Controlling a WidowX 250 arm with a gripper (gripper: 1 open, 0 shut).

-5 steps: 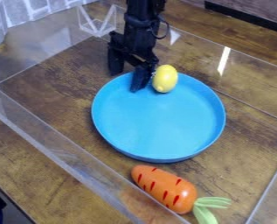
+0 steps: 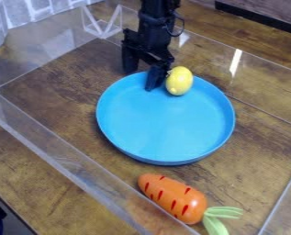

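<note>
My black gripper [image 2: 144, 66] is low at the back edge of the blue plate [image 2: 165, 128], its fingers apart on the left side of a yellow egg-shaped object [image 2: 180, 80]. The yellow object rests at the plate's rear rim. Whether a finger touches it is too small to tell. An orange toy carrot [image 2: 174, 197] with red stripes and a pale green top lies on the wooden surface in front of the plate.
Clear plastic walls run along the left and right foreground. The wooden surface [image 2: 56, 78] left of the plate and to its right is clear.
The yellow object has shifted slightly to the right, and the plate a little to the back. The gripper has moved only slightly. The carrot is unchanged.
</note>
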